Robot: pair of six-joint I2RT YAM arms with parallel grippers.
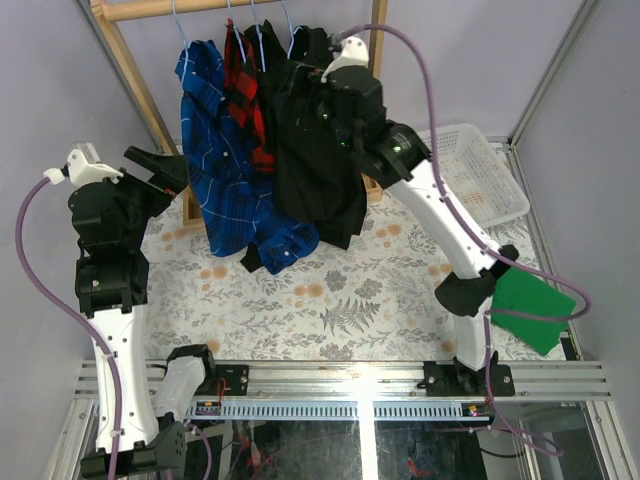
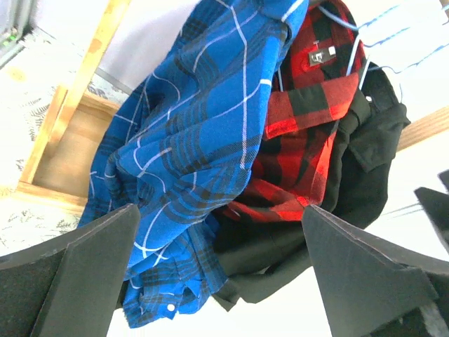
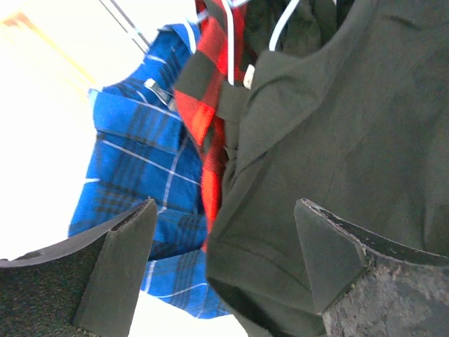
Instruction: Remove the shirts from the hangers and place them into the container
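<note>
Shirts hang on pale blue hangers from the wooden rack (image 1: 143, 11): a blue plaid shirt (image 1: 215, 150), a red-black plaid one (image 1: 247, 110) and black garments (image 1: 315, 180). My left gripper (image 1: 160, 170) stands open at the rack's left, beside the blue shirt; in the left wrist view it faces blue and red cloth. My right gripper (image 1: 305, 85) is over the black garment at upper right. In the right wrist view its fingers stand apart in front of black cloth (image 3: 337, 154), with blue and red cloth behind and hanger wires above.
A white plastic basket (image 1: 470, 175) stands at the right, with a green folded cloth or board (image 1: 530, 310) nearer the front. The patterned floor (image 1: 330, 290) in front of the rack is clear.
</note>
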